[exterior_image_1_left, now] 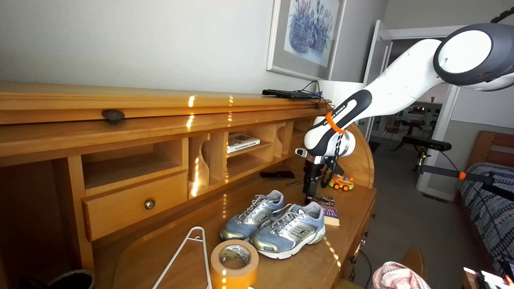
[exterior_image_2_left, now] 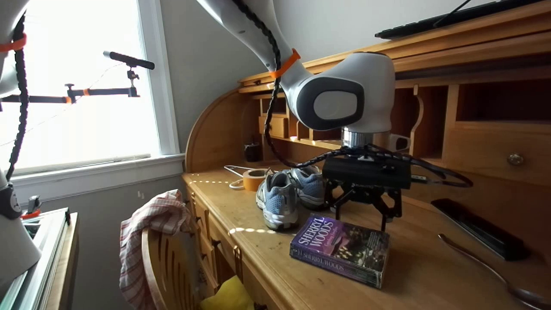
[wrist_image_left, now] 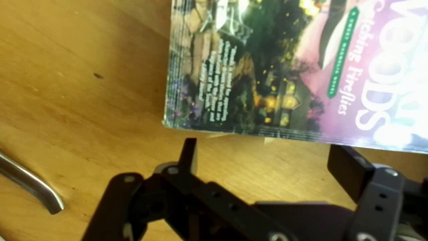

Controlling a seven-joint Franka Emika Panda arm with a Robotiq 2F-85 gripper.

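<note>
A thick paperback book (exterior_image_2_left: pixel 338 253) with a purple and dark green cover lies flat on the desk. My gripper (exterior_image_2_left: pixel 361 217) is over the book's back side, pointing down and open. In the wrist view, the open gripper has its two fingers wide apart along one long edge of the book (wrist_image_left: pixel 256 80). Bare wood shows between them, and nothing is held. Whether the right fingertip touches the book's edge, I cannot tell. From the other side, part of the book (exterior_image_1_left: pixel 328 210) shows beyond the shoes.
A pair of blue-grey shoes (exterior_image_1_left: pixel 289 230) stands close to the book. Beyond them are a tape roll (exterior_image_1_left: pixel 234 265) and a white hanger (exterior_image_1_left: pixel 180 255). A metal spoon (exterior_image_2_left: pixel 480 266), a black case (exterior_image_2_left: pixel 480 227) and a toy car (exterior_image_1_left: pixel 341 182) lie nearby. Cubbyholes line the back.
</note>
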